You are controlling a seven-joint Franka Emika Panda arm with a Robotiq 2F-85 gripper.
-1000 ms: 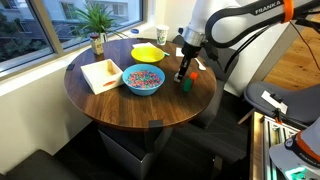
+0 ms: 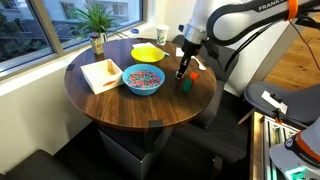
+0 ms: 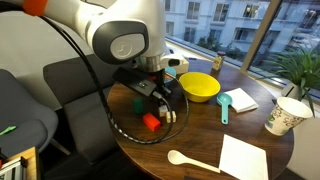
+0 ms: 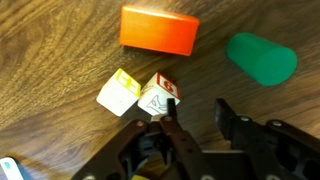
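Observation:
In the wrist view my gripper is part open, and no object shows between its fingers. By the left fingertip lies a white cube with pinkish-red markings (image 4: 158, 95). A pale yellow-and-white cube (image 4: 119, 92) sits just left of it. Farther up is an orange-red block (image 4: 158, 30), with a green cup-like cylinder (image 4: 262, 58) lying to the right. Exterior view 2 has the red block (image 3: 151, 122) beneath the gripper and a pale cube (image 3: 170, 116) beside it. The green object (image 2: 187, 86) is near the table's right edge.
A blue bowl of small pieces (image 2: 144, 79) and a yellow bowl (image 2: 149, 56) stand on the round table (image 2: 110, 108). A white spoon (image 3: 190, 160), white paper (image 3: 243, 158) and a patterned cup (image 3: 286, 116) lie away from the gripper. The table's front is clear.
The gripper appears slightly higher in exterior view 1, now with less showing of the pale spot seen by it earlier. The bowls and other tabletop things look unmoved.

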